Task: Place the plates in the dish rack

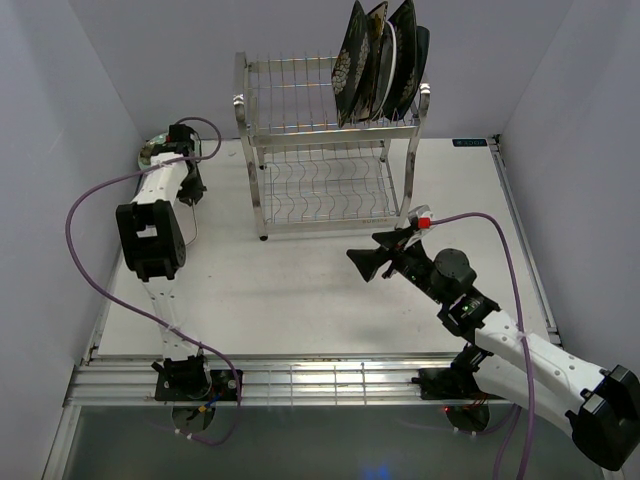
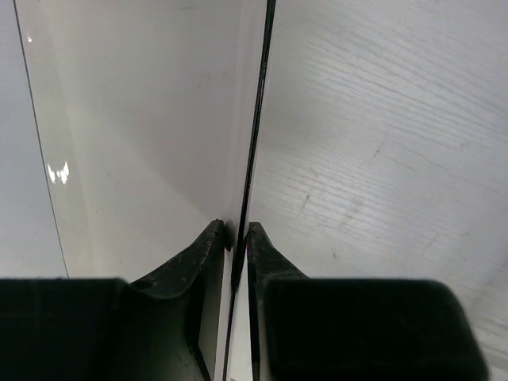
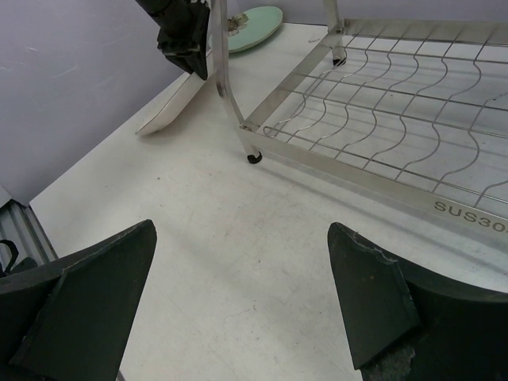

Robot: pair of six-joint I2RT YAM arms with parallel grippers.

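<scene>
My left gripper is shut on the edge of a white plate, which fills the left of the left wrist view. In the right wrist view that plate stands tilted at the left of the rack. A green plate with a flower lies behind it. The dish rack stands at the back centre, several dark plates and a white one upright in the upper tier's right part; the lower tier is empty. My right gripper stands open and empty in front of the rack.
Bare worktop lies in front of the rack and to its right. Grey walls border both sides and the back; a metal rail runs along the front. Purple cables loop over both arms.
</scene>
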